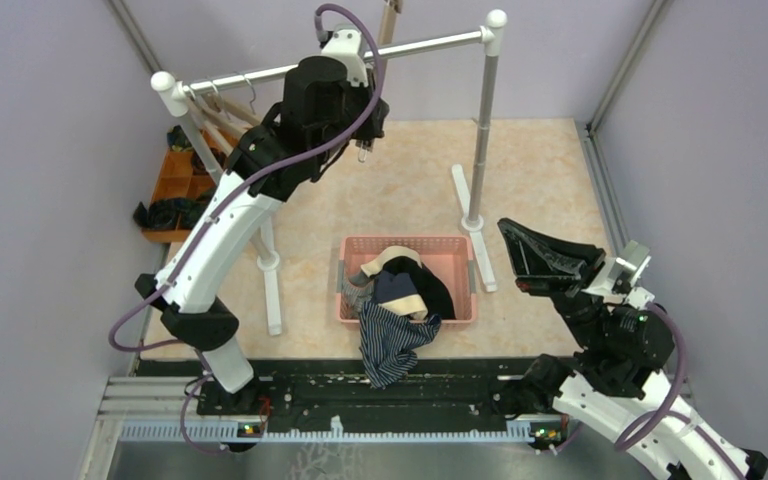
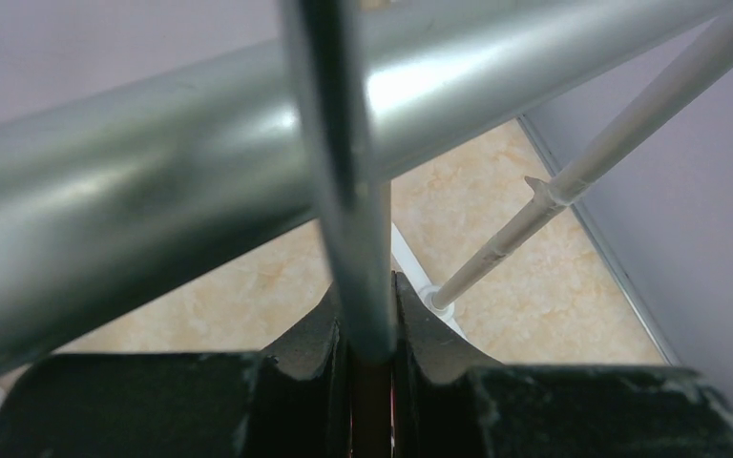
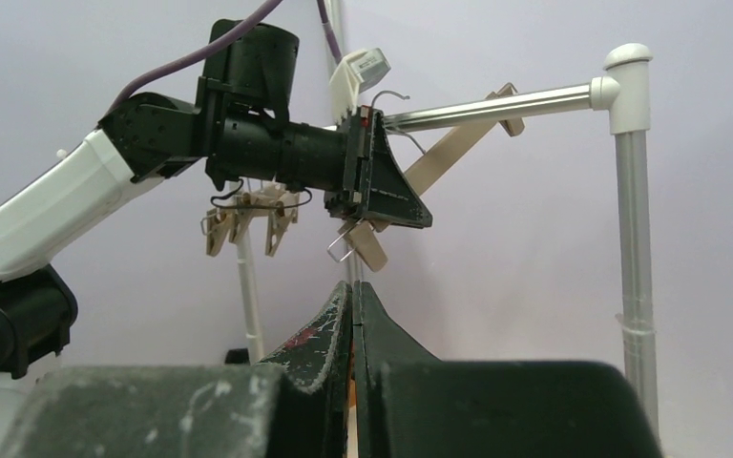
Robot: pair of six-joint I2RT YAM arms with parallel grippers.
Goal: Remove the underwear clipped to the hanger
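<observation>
My left gripper is shut on a wooden clip hanger [image 3: 450,153], which tilts across the rail [image 3: 496,110] in the right wrist view. No clothing hangs from its visible clips. Close in front of the left wrist camera, a blurred metal hook stem [image 2: 339,162] runs down between the left fingers. Whether the hook rests on the rail, I cannot tell. Dark and striped underwear [image 1: 398,345] lies heaped in and over the front of the pink basket [image 1: 410,242]. Off to the right, my right gripper [image 1: 503,225] is shut, nothing visible between its fingers.
More wooden hangers [image 1: 222,125] hang bunched at the rail's left end. Behind the left post stands an orange box [image 1: 175,180] with dark items. The right post [image 1: 484,130] stands between the basket and the right wall. Floor around the basket is mostly clear.
</observation>
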